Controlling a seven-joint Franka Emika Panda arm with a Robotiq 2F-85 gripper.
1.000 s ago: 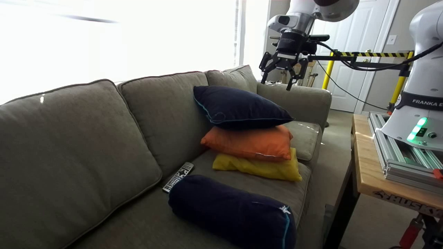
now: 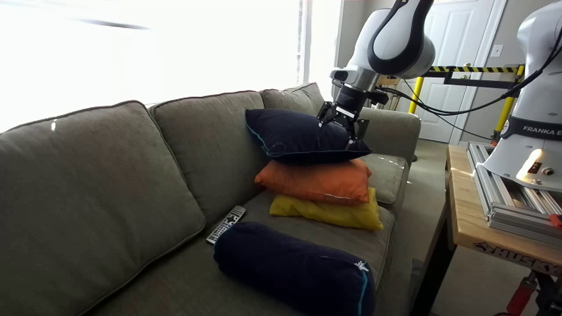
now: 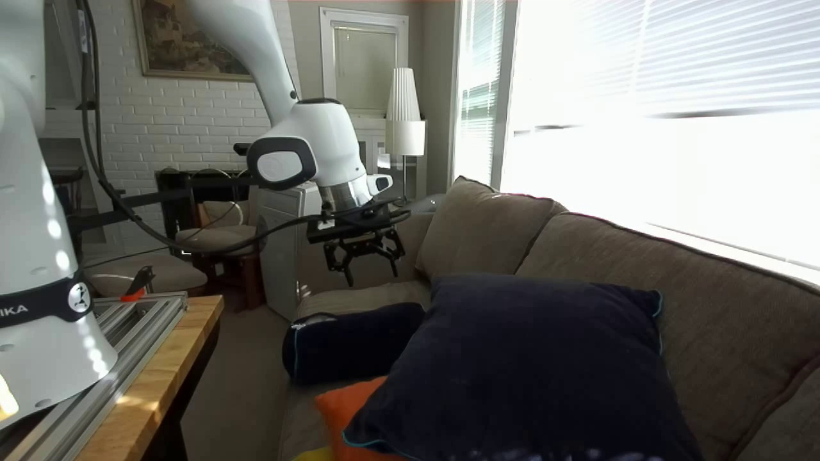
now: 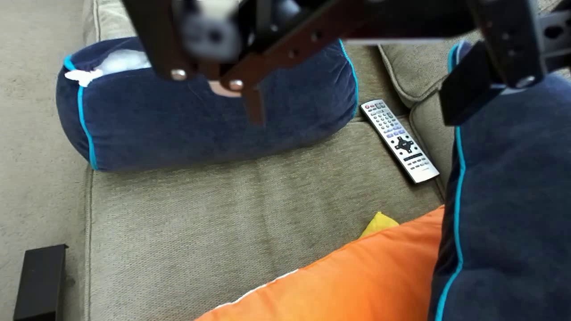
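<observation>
My gripper (image 2: 335,134) is open, its fingers spread with nothing between them. In exterior view 2 the gripper (image 3: 373,276) hangs in the air above the sofa, over the navy bolster (image 3: 353,344). The square navy pillow (image 2: 305,134) with turquoise piping lies on top of an orange pillow (image 2: 316,180), with a yellow pillow (image 2: 337,211) lowest. In the wrist view, one finger overlaps the bolster (image 4: 214,125) and the other overlaps the edge of the navy pillow (image 4: 508,214); contact does not show. A silver remote (image 4: 401,140) lies between the bolster and the pillow stack.
The grey sofa's back cushions (image 2: 205,142) rise behind the pillows. Bare seat (image 4: 214,214) shows between bolster and orange pillow. The wooden workbench (image 2: 474,221) bearing the arm's base stands in front of the sofa, across a strip of floor.
The gripper has come down and slightly left in exterior view 1, now overlapping the navy pillow there. The base light turned from green to whitish yellow. Pillows, bolster and remote have not moved.
</observation>
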